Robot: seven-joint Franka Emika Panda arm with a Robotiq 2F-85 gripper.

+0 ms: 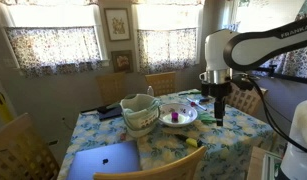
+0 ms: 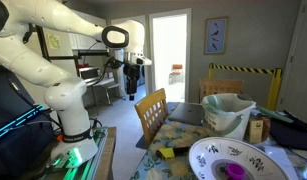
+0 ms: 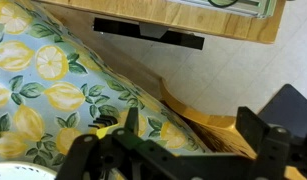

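My gripper hangs high at the right side of the table in exterior view 1, well above it. In exterior view 2 the gripper hangs in the air near the wooden chair. The wrist view shows its dark fingers spread apart, with the lemon tablecloth, floor and the chair's edge visible between them. A large white dish holds a pink-purple item. Behind the dish in exterior view 2 stands a pale bin with a pale green liner. A yellow-and-black item lies on the tablecloth.
A lemon-print tablecloth covers the table. A closed laptop lies at its near left. Wooden chairs surround the table, one just below my gripper. Several small things stand behind the bin.
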